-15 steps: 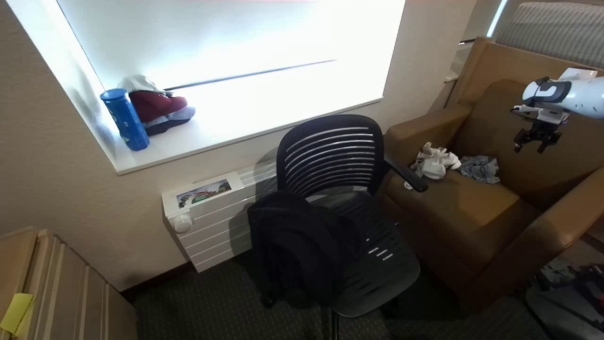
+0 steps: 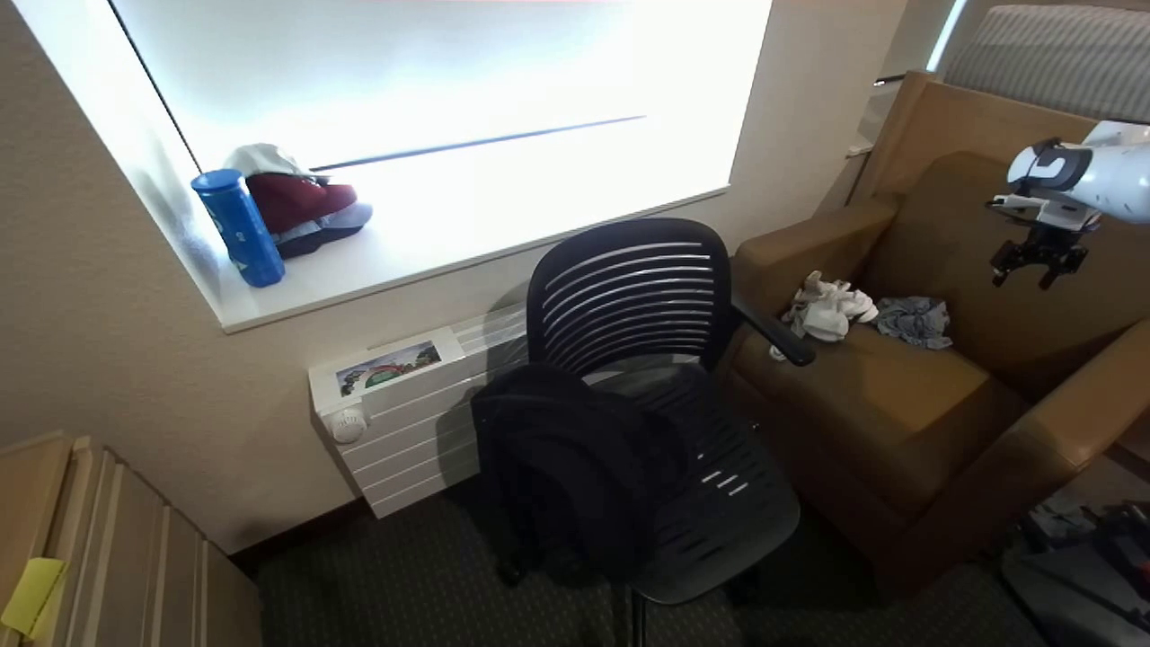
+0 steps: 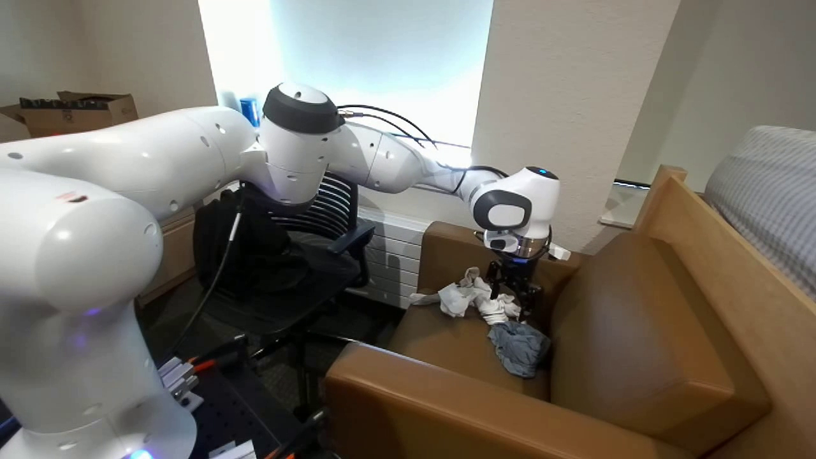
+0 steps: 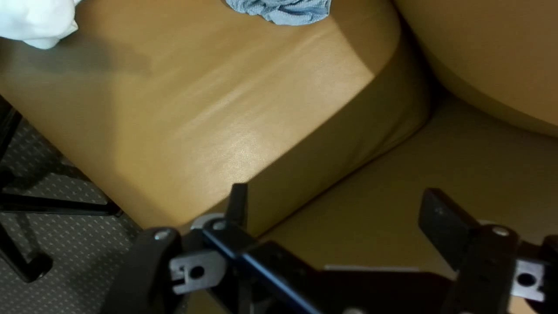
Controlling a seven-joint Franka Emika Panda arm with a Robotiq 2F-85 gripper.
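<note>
My gripper is open, its two black fingers wide apart and only brown upholstery behind the gap. In exterior view 1 the gripper (image 2: 1032,279) hangs in the air in front of the armchair's backrest, above the seat. A crumpled grey-blue cloth (image 2: 914,322) lies on the seat toward the backrest, and a white cloth bundle (image 2: 827,311) lies beside it near the window-side armrest. At the wrist view's top edge the grey-blue cloth (image 4: 293,9) and the white cloth (image 4: 36,21) are both cut off, well away from my fingers.
The brown armchair (image 3: 466,386) has raised armrests on both sides and bare seat in front of the cloths. A black office chair (image 2: 631,291) with a dark bag (image 2: 582,464) stands close by. On the windowsill are a blue bottle (image 2: 239,228) and caps (image 2: 302,205).
The gripper has shifted slightly to the right in exterior view 1. Both cloths, the chairs and the things on the sill stay where they were.
</note>
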